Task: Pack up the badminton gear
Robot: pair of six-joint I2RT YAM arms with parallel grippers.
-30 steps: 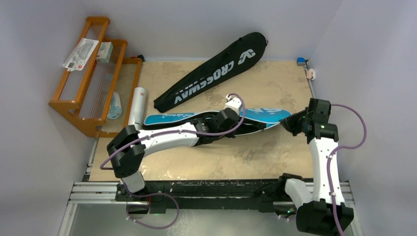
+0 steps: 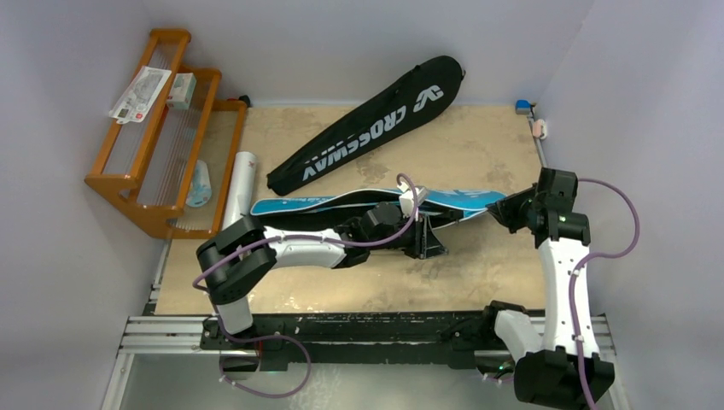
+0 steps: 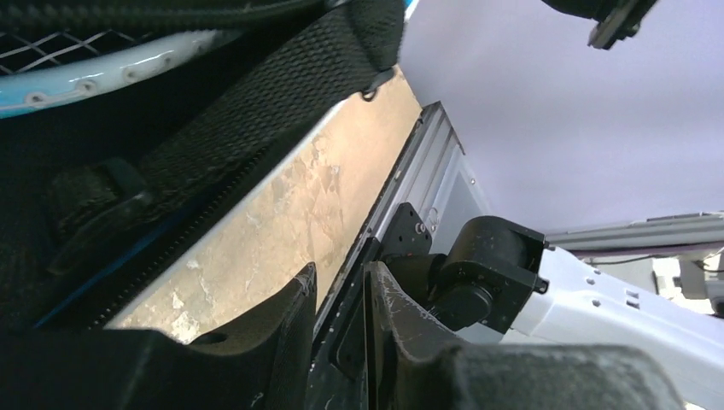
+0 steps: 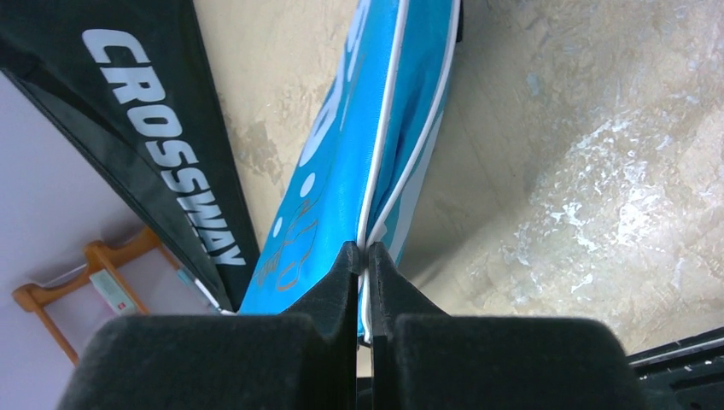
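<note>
A blue and black racket bag (image 2: 294,205) lies across the middle of the table, its side opening spread. Inside it, in the left wrist view, shows a curved white and light-blue racket frame (image 3: 119,75) with strings. The white-piped edge of the bag's blue end (image 4: 376,171) is pinched in my right gripper, which is shut. My left gripper stands partly open at the bag's near side, nothing between its fingers. Part of the bag is hidden under the left arm. A closed black CROSSWAY bag (image 2: 367,126) lies behind.
At the left stands a wooden tiered shelf (image 2: 162,137) holding a few packages. Beside it lies a white tube (image 2: 240,190). Bare table (image 2: 478,282) extends in front of the blue bag. A small blue item (image 2: 522,107) sits at the back right corner.
My left gripper has swung toward the front right, and its fingers now show at the bag's near edge. The right arm and the closed black bag stay in place.
</note>
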